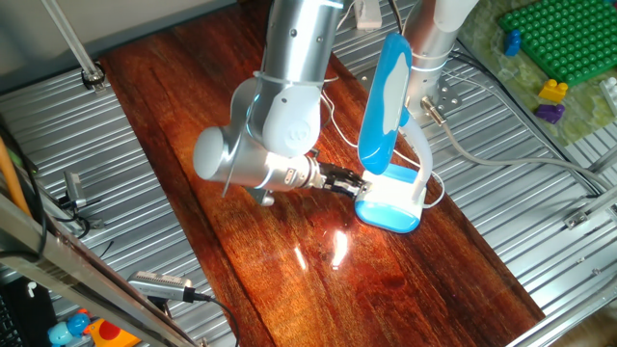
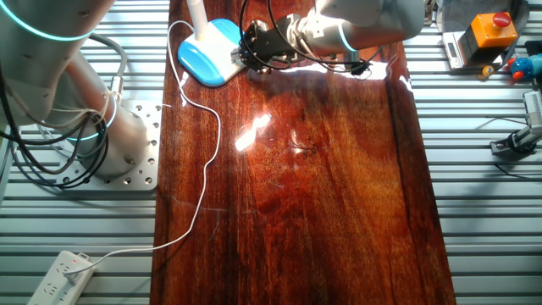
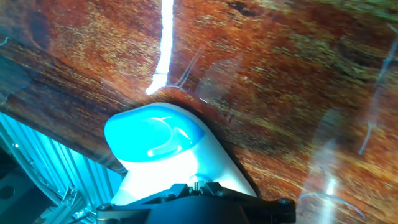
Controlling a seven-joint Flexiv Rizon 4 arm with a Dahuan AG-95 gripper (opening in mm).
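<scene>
A blue and white desk lamp stands on the wooden board; its blue head (image 1: 382, 111) rises above its base (image 1: 388, 216). My gripper (image 1: 363, 186) is at the side of that base, its tips at or almost at the white part. Seen from the second exterior view, the gripper (image 2: 237, 58) points at the white edge of the lamp base (image 2: 201, 63). Low in the wrist view, the fingers of my gripper are together, with nothing visible between them. The lamp base (image 3: 154, 134) lies just beyond the tips. Whether they touch it, I cannot tell.
A white cable (image 2: 206, 174) runs from the lamp across the board to a power strip (image 2: 61, 280). Most of the wooden board (image 2: 313, 229) is bare, with bright glare spots. A green brick plate (image 1: 569, 39) lies off the board.
</scene>
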